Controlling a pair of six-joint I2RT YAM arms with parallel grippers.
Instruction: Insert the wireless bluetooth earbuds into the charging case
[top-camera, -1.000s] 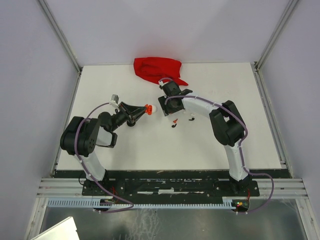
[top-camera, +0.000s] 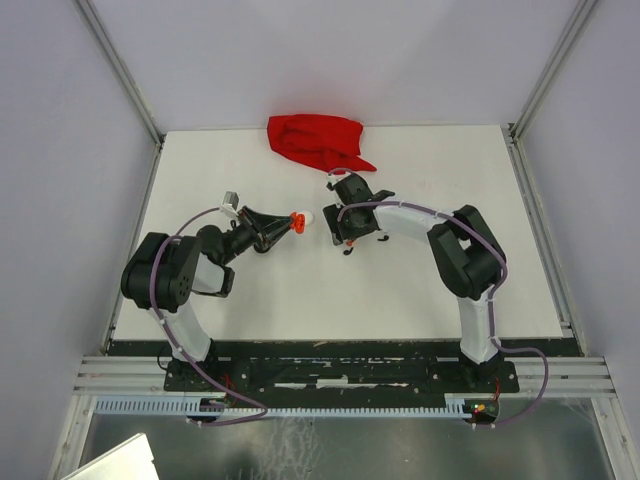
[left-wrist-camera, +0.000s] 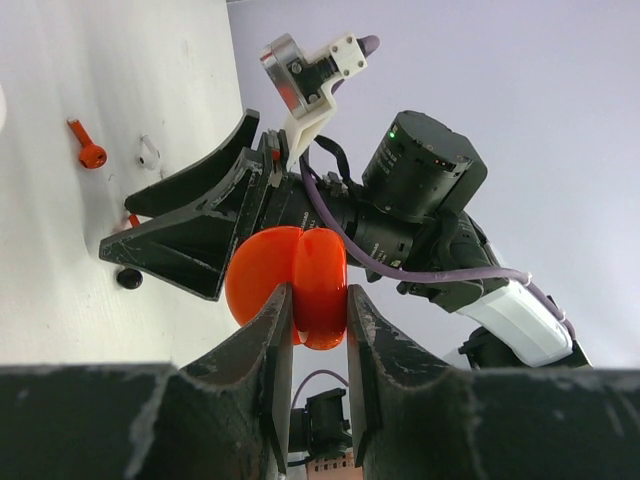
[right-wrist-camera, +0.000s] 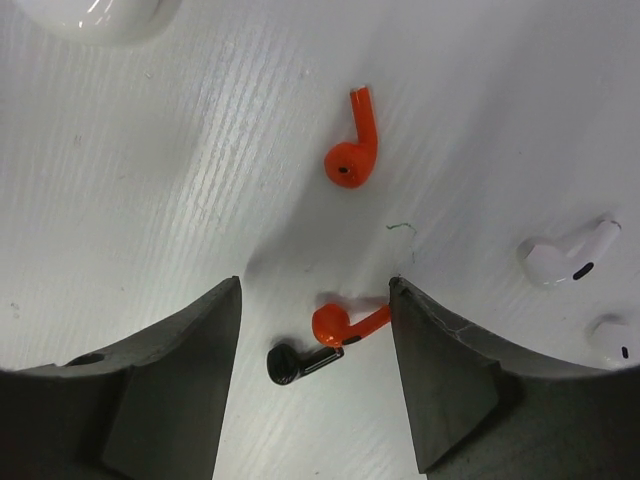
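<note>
An orange-red charging case (left-wrist-camera: 319, 282) with its lid up is held off the table, my left gripper shut on it. Two orange-red earbuds lie on the table in the right wrist view. The farther earbud (right-wrist-camera: 352, 150) is apart from my fingers. The nearer orange earbud (right-wrist-camera: 345, 325) lies low between the fingertips, its stem end by the right finger (right-wrist-camera: 440, 370). Part open above the table, my right gripper has nothing gripped. Directly beside the nearer orange earbud is a black earbud (right-wrist-camera: 292, 364). Whether the case has earbuds inside cannot be seen.
Two white earbuds (right-wrist-camera: 560, 258) lie to the right in the right wrist view. A white case (top-camera: 306, 217) stands near the held case. Red cloth (top-camera: 315, 140) lies at the table's back. The front of the table (top-camera: 330, 300) is clear.
My right gripper has moved toward the table's front and slightly right, now over the nearer orange earbud. The left arm and the case it holds look unmoved.
</note>
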